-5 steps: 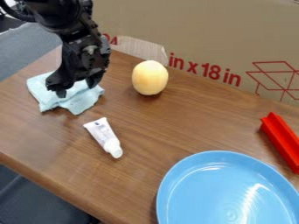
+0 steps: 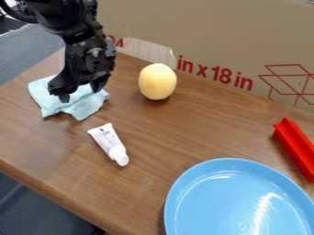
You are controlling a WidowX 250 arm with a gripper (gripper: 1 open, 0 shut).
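Note:
My black gripper (image 2: 76, 84) is at the upper left, low over a folded pale-blue cloth (image 2: 72, 106) on the wooden table, its fingers open and reaching down to the cloth. Whether the fingertips touch it is hard to tell. A white tube (image 2: 108, 142) lies near the table's left middle. A yellow egg-shaped object (image 2: 157, 82) stands right of the gripper. A light-blue plate (image 2: 240, 207) sits at the lower right.
A red block-like object (image 2: 295, 150) lies at the right edge. A cardboard box (image 2: 227, 37) stands along the back. The table's middle (image 2: 196, 128) is clear; its edge runs along the lower left.

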